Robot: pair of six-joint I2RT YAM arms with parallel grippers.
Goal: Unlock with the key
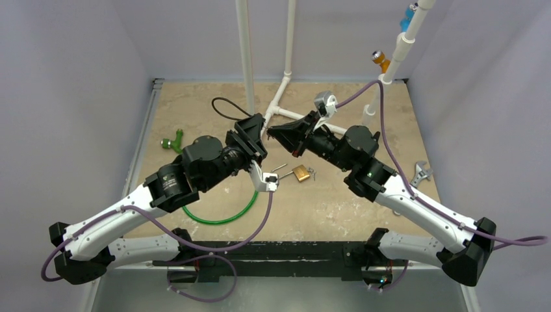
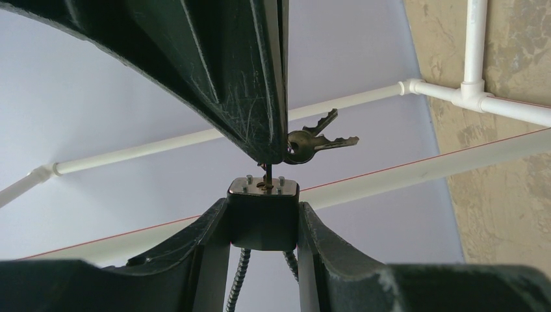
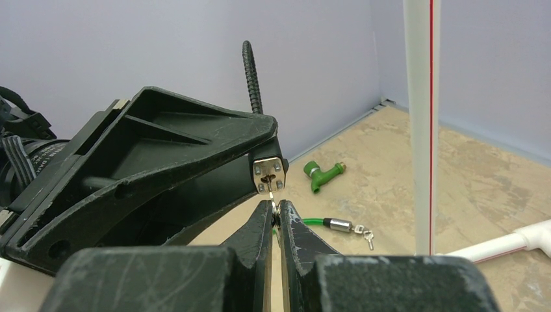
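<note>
A black lock body (image 2: 265, 218) with a metal keyhole plate is clamped between the fingers of my left gripper. Its black cable shackle (image 1: 224, 101) loops out behind. My right gripper is shut on a thin key (image 3: 272, 195), whose blade points at the lock's face (image 3: 269, 174). In both wrist views the key's tip meets the keyhole; how deep it sits cannot be told. Spare keys (image 2: 318, 144) on the same ring dangle beside the right fingertips.
Below on the board lie a brass padlock (image 1: 301, 173), a green cable lock (image 1: 227, 221) with keys, and a green tap (image 3: 323, 174). A white upright pipe (image 3: 421, 123) stands behind the grippers. A wrench (image 1: 421, 173) lies at the right edge.
</note>
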